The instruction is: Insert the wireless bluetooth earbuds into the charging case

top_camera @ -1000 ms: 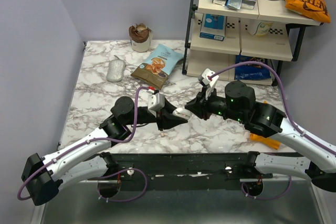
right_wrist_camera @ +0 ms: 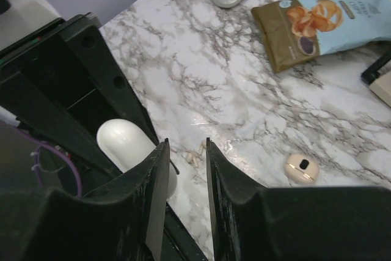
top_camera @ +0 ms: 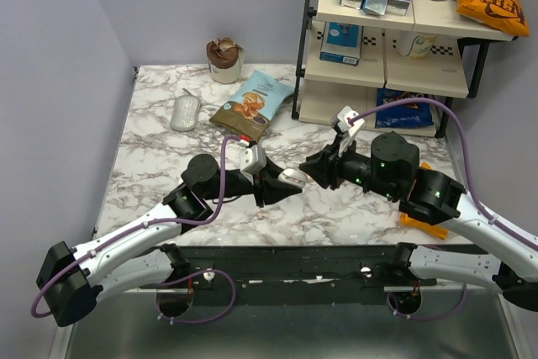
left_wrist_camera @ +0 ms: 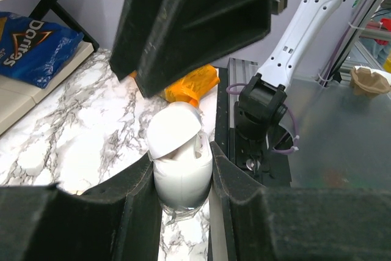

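The white charging case (left_wrist_camera: 182, 178) is held upright in my left gripper, which is shut on its sides. Its rounded lid (left_wrist_camera: 173, 129) stands partly raised, leaving a gap above the body. In the top view the case (top_camera: 292, 177) is over the front of the table, at the tip of the left arm. Just right of it is my right gripper (top_camera: 309, 176). In the right wrist view the right gripper is part open, with nothing visible between its fingertips, and the case (right_wrist_camera: 131, 148) shows beside its left finger. I cannot make out any earbuds.
A small beige piece with a black spot (right_wrist_camera: 302, 169) lies on the marble table (right_wrist_camera: 244, 111). Behind are a snack bag (top_camera: 254, 104), a grey pouch (top_camera: 186, 112) and a shelf rack (top_camera: 361, 71). An orange bag (top_camera: 424, 223) lies at the right.
The left gripper and case have hardly moved.
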